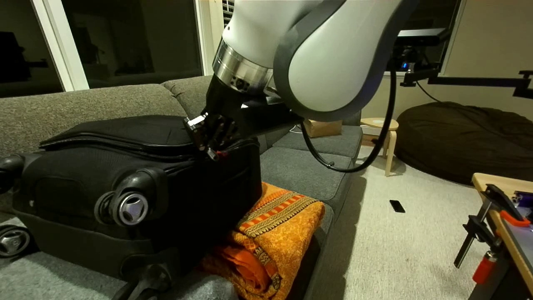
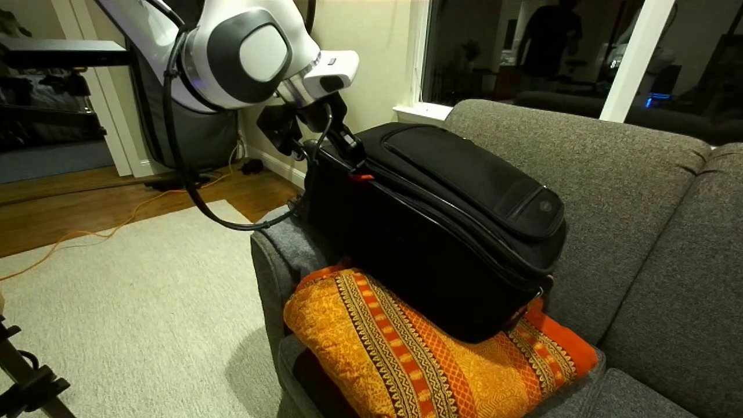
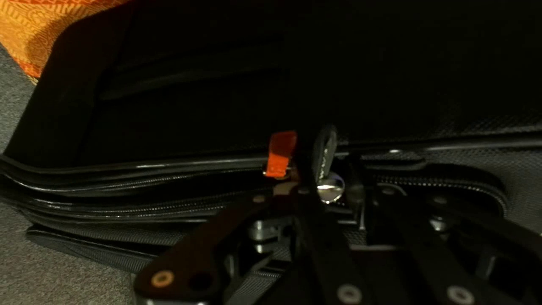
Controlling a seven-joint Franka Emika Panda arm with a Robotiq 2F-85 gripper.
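Note:
A black suitcase [image 1: 210, 195] lies on its side on the sofa, partly over a folded orange blanket [image 1: 285, 215]. In the wrist view its zipper track runs across, with the edges parted at the left. My gripper is at this seam, shut on a dark zipper pull [image 3: 325, 152] whose loop sticks out past the fingertips. Just left of the fingers hangs an orange tag [image 3: 280, 154], also visible as a small orange spot under the gripper [image 2: 358, 167] in exterior view 2. The fingers partly hide the slider.
Grey sofa backrest [image 2: 648, 209] rises behind the suitcase. A brown box [image 1: 325, 128] sits farther along the sofa. A phone [image 1: 397, 206] lies on the carpet, and a table edge with clamps [image 1: 492, 225] stands at the right. The carpet between is mostly clear.

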